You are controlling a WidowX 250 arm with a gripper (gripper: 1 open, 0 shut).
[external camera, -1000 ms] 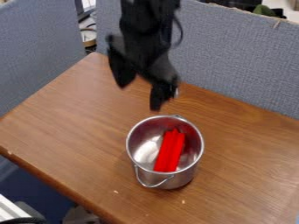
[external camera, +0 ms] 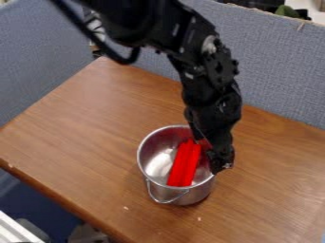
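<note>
A steel pot with a wire handle stands on the wooden table, holding a red object. My gripper reaches down into the right side of the pot, beside the red object, partly hiding it and the rim. Its fingertips are dark and hard to make out.
The wooden table is bare to the left and right of the pot. Grey padded panels stand along the back and left. The table's edge runs along the lower left.
My arm has come down from high above the table into the pot, the gripper moving right and lower beside the red object. The pot has stayed in place.
</note>
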